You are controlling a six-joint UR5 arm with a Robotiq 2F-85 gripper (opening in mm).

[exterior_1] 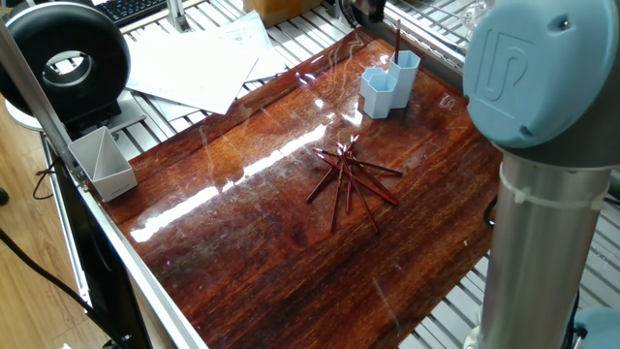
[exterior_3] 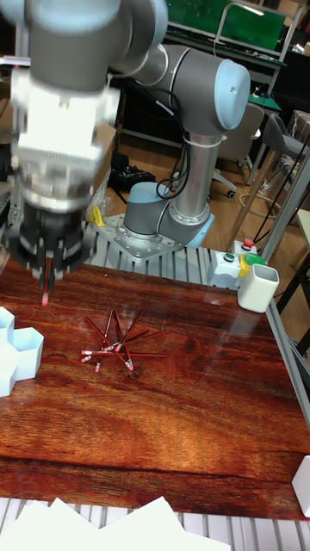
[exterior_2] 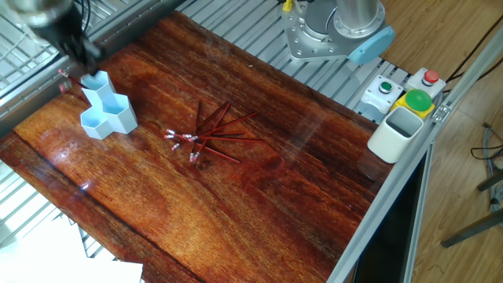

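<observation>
My gripper [exterior_3: 47, 262] is blurred, up by the cups in exterior view 3. It appears shut on a red pencil [exterior_3: 46, 287], whose pink eraser end shows below the fingers. In exterior view 1 only the gripper's tip [exterior_1: 370, 10] shows at the top edge, and the held pencil cannot be made out there. A pale blue holder of joined hexagonal cups [exterior_2: 110, 114] stands on the wooden board. Another pencil [exterior_1: 397, 41] stands in its rear cup. Several red pencils [exterior_2: 206, 135] lie crossed in a loose pile, eraser ends gathered together.
A white box [exterior_1: 104, 165] sits at the board's left edge in exterior view 1, near papers [exterior_1: 194, 73]. In exterior view 2, a white cup [exterior_2: 393, 137] stands beside the control buttons [exterior_2: 416, 101]. Bare board [exterior_2: 236, 212] surrounds the pile.
</observation>
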